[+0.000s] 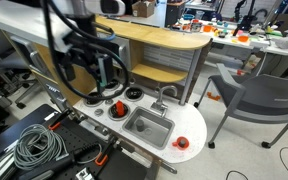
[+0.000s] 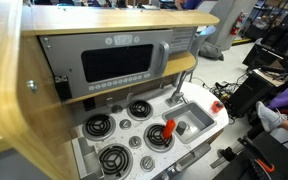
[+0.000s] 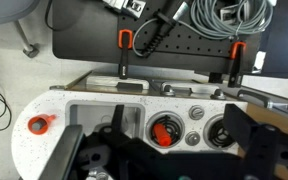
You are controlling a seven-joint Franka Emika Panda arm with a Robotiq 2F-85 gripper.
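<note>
My gripper (image 1: pixel 98 88) is high over the toy kitchen's stove side, its black fingers spread apart. In the wrist view the gripper is open, and nothing is held between its fingertips. An orange-red object (image 3: pixel 162 134) lies far below, between the fingers in that view. From the side, this object (image 2: pixel 169 128) stands on a burner next to the sink. A red round item (image 1: pixel 182 142) sits on the white counter right of the sink (image 1: pixel 162 132). Inside the sink is a small greyish cup (image 2: pixel 181 128).
A microwave (image 2: pixel 124 60) and wooden shelf (image 1: pixel 164 38) stand behind the burners. The tall faucet (image 1: pixel 164 95) rises behind the sink. Cable coils (image 1: pixel 39 147) and clamps lie on the black table in front. A grey chair (image 1: pixel 254 98) stands at right.
</note>
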